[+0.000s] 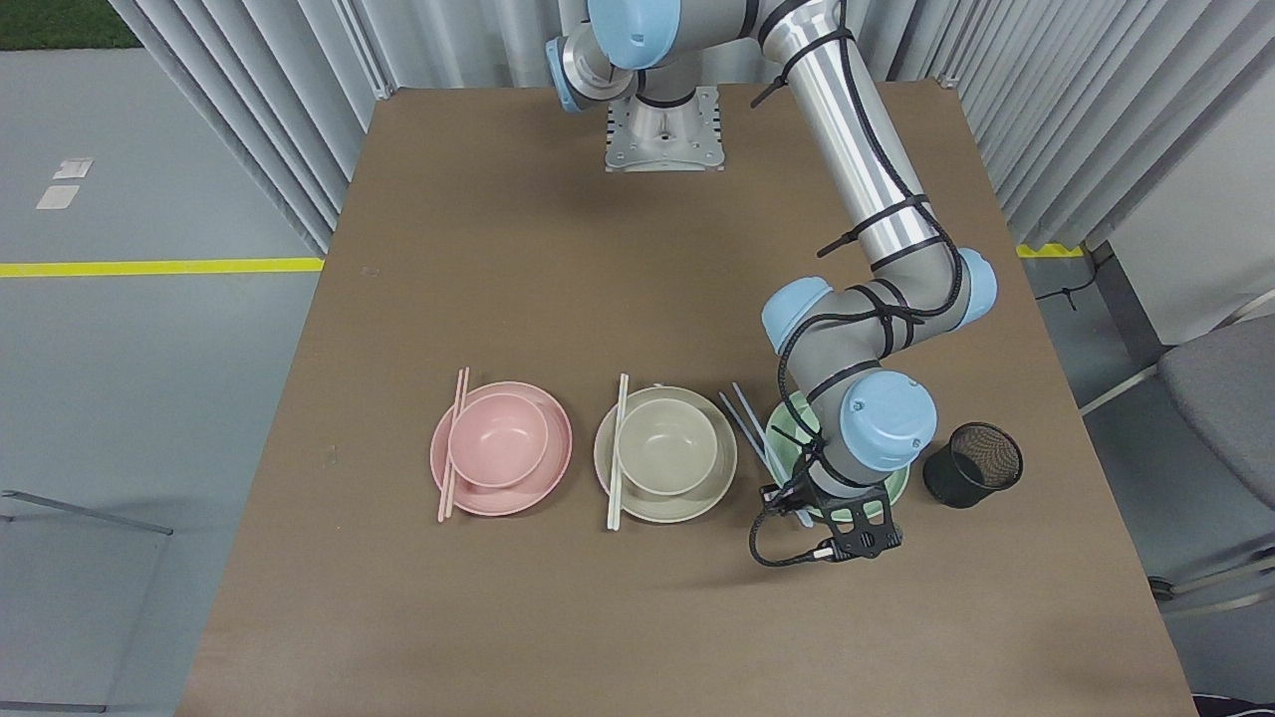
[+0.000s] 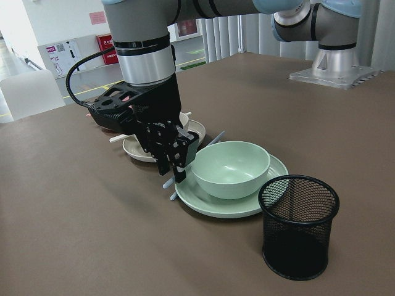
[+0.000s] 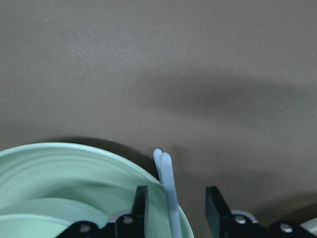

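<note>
The gripper hangs low, open, over light blue chopsticks [image 3: 168, 178] lying at the edge of a green plate [image 3: 99, 168]. In the wrist view their ends sit between the two black fingers. In the left view the gripper [image 2: 172, 169] is at the near-left rim of the green plate [image 2: 219, 208], beside the green bowl [image 2: 231, 169]. The arm hides much of this setting in the front view.
A black mesh cup [image 1: 971, 465] stands right of the green setting. A grey plate with bowl [image 1: 666, 448] and chopsticks, then a pink bowl [image 1: 498, 441] on its plate with chopsticks, sit to the left. The front of the table [image 1: 669, 633] is clear.
</note>
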